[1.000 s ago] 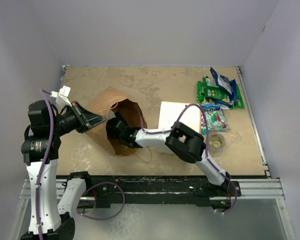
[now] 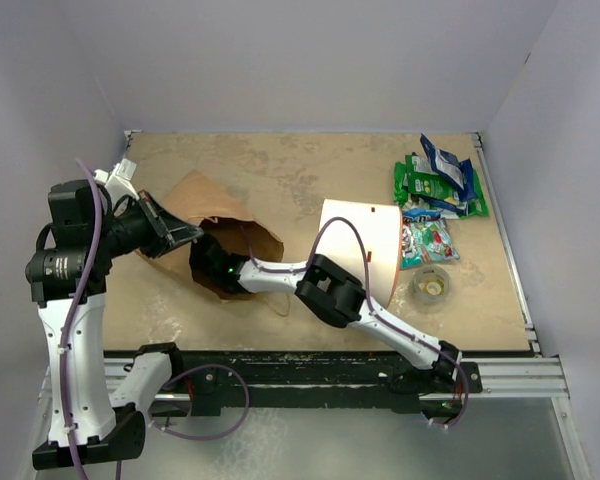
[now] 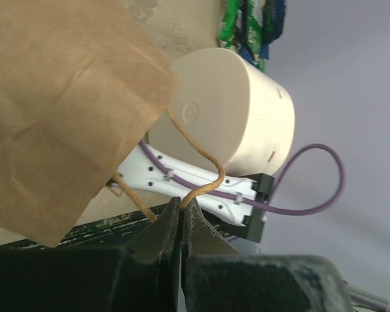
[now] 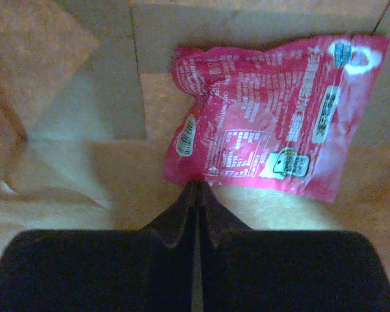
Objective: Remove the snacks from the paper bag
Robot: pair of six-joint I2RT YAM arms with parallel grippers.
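Note:
The paper bag (image 2: 190, 195) lies on its side at left of the table, mouth facing right; its brown paper (image 3: 65, 104) fills the upper left of the left wrist view. My left gripper (image 2: 195, 232) is shut on the thin cord handle (image 3: 201, 188) at the bag's upper edge. My right gripper is inside the bag, hidden in the top view, its fingertips close together at the lower edge of a pink snack packet (image 4: 266, 117) lying on the paper.
Several snack packets (image 2: 435, 185) (image 3: 247, 26) are piled at the table's right, beside a clear round container (image 2: 430, 285). A white cylinder (image 2: 340, 220) (image 3: 214, 104) lies on its side right of the bag, behind my right arm. The table's back middle is clear.
My left gripper has moved left and slightly toward the back, and the bag has shifted left with it. My right arm has reached further left along with the bag. Inside the bag, my right gripper closed at the edge of the pink snack packet but didn't catch hold of it.

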